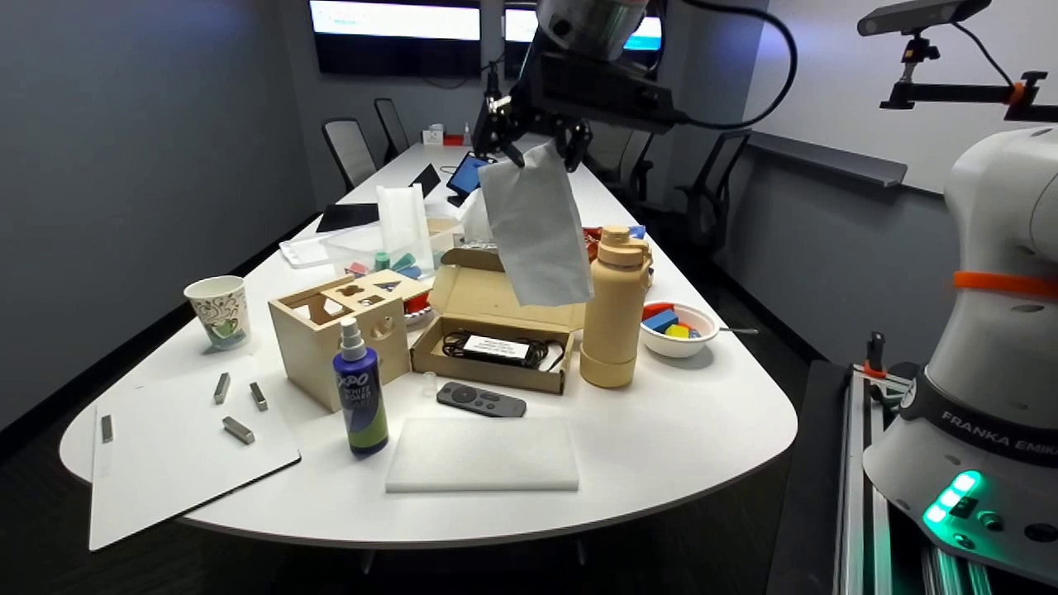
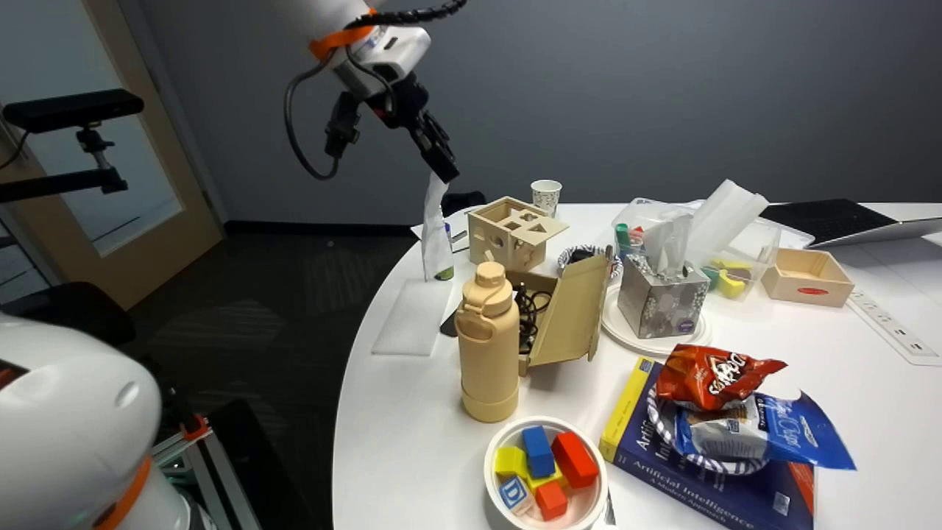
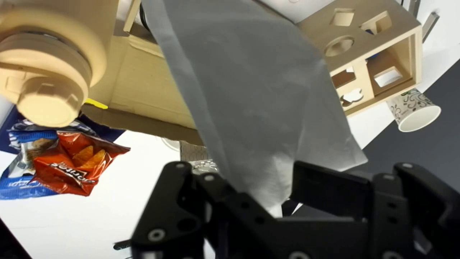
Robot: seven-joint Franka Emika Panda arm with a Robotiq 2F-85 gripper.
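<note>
A thin white sheet (image 1: 540,233), like a cloth or paper wipe, hangs down from my gripper (image 1: 543,150), which is shut on its upper edge. In the wrist view the sheet (image 3: 258,95) spreads out from between the fingers and looks grey. From the side it appears as a narrow strip (image 2: 435,234) in exterior view 2. It is held in the air above the table, in front of the open cardboard box's lid (image 1: 471,292) in exterior view 1. A flat white pad (image 1: 483,456) lies near the table's front edge.
Close by stand a tan bottle (image 1: 612,317), a wooden shape box (image 1: 342,347) and a purple spray bottle (image 1: 361,397). A bowl of blocks (image 2: 494,459) and a tissue box (image 2: 649,305) are farther off. Free table lies right of the pad.
</note>
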